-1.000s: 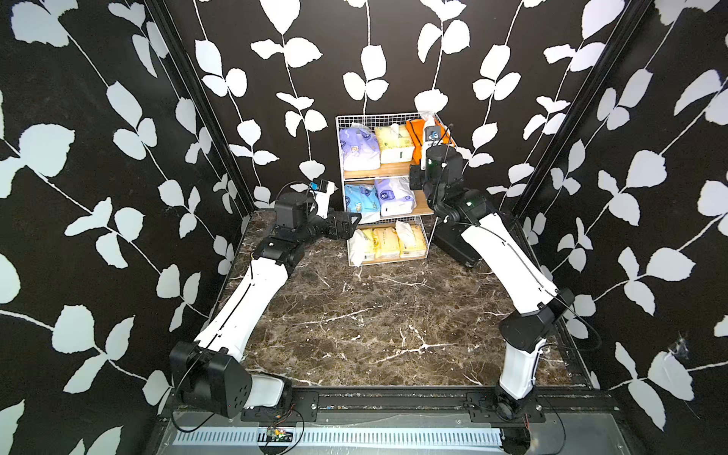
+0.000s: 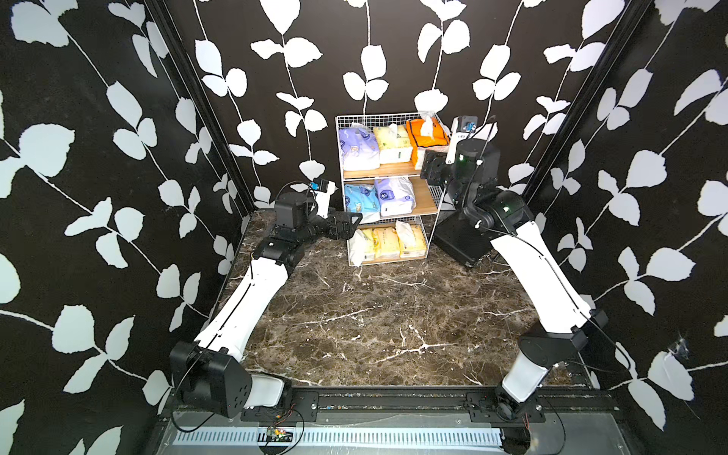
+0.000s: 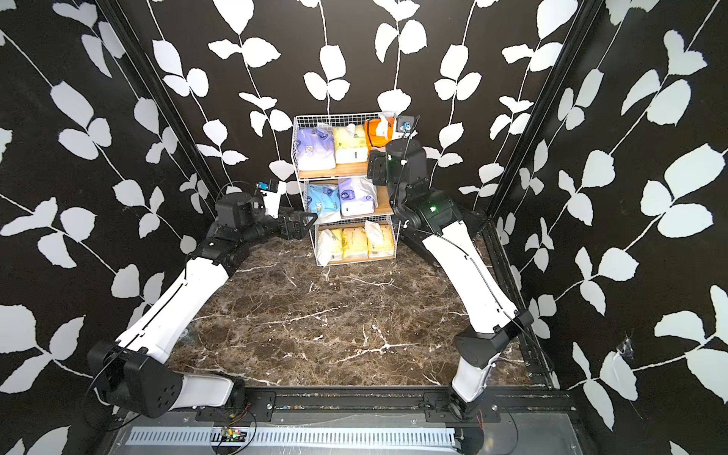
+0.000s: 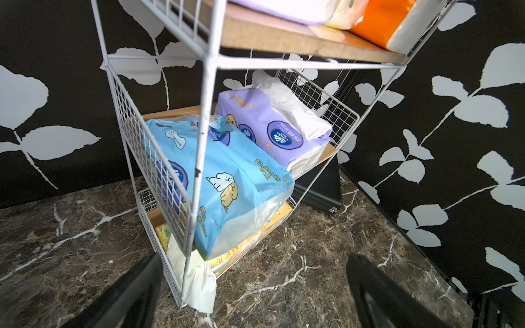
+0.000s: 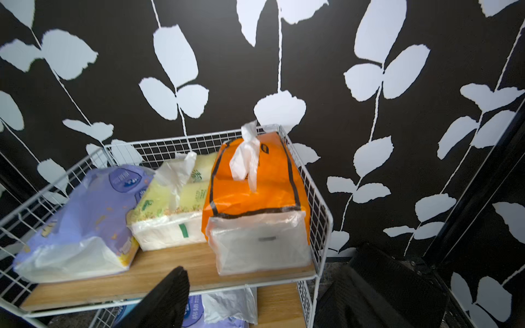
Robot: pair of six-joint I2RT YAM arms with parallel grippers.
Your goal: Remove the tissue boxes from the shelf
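On the white wire shelf's top tier sit a purple tissue pack (image 5: 98,213), a yellow pack (image 5: 180,205) and an orange pack (image 5: 257,175). A blue pack (image 4: 235,175) and another purple pack (image 4: 273,128) lie on the middle tier. Several yellow packs (image 2: 386,242) fill the bottom tier. My right gripper is in front of the top tier's right end, low and apart from the orange pack, its fingers spread with nothing between them. Left of the shelf, my left gripper stands open and empty near the blue pack.
Wire side walls and posts of the shelf (image 4: 205,125) flank each tier. A black case (image 2: 458,239) lies on the table right of the shelf. The marble table (image 2: 364,326) in front is clear.
My right arm has swung to the right, from in front of the orange pack toward the shelf's right edge. The left arm and the packs have stayed put.
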